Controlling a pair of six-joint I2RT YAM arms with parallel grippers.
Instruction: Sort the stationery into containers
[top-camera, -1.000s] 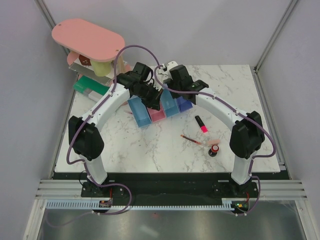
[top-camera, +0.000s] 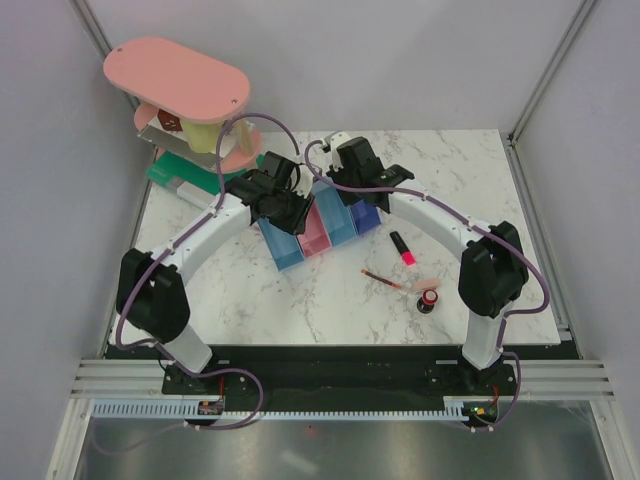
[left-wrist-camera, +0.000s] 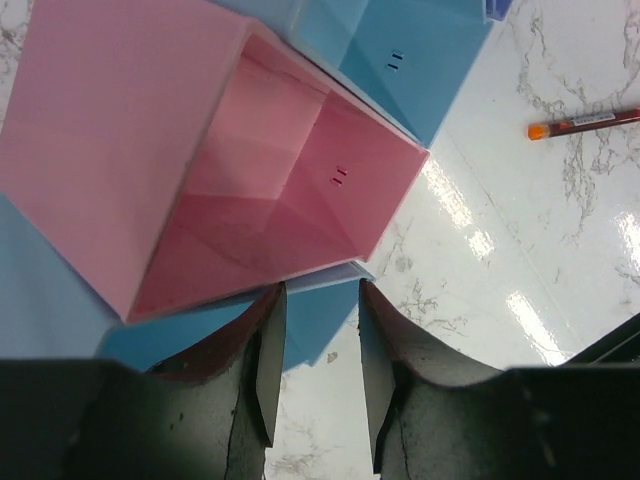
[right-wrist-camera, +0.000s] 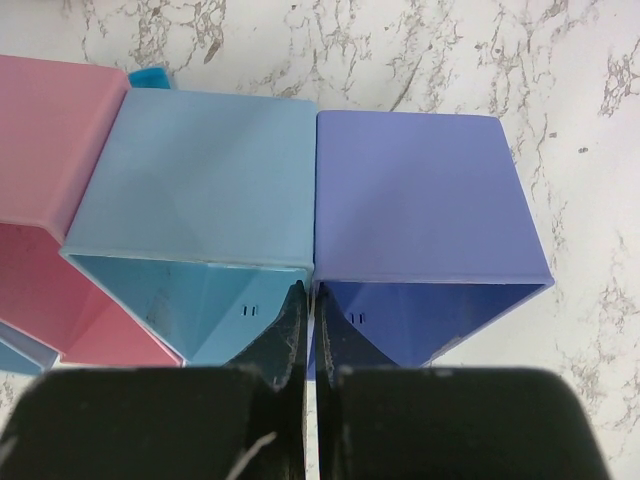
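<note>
My left gripper stands part open at the front end of the pink container, with nothing between its fingers. Below the pink one in the left wrist view, a light-blue container shows behind the fingertips. My right gripper is shut at the seam where another light-blue container meets the indigo container. Whether their thin walls are pinched there cannot be told. An orange-ended pencil-like stick, a black-and-pink marker and a dark bottle lie or stand on the table.
A pinkish piece lies beside the bottle. At the back left stand a green box and a pink-topped rack. Free table lies in front of the containers and at the far right.
Since about a second ago, the row of containers has shifted slightly toward the front, and the right arm a little with it. My left gripper has moved left and forward along the row.
</note>
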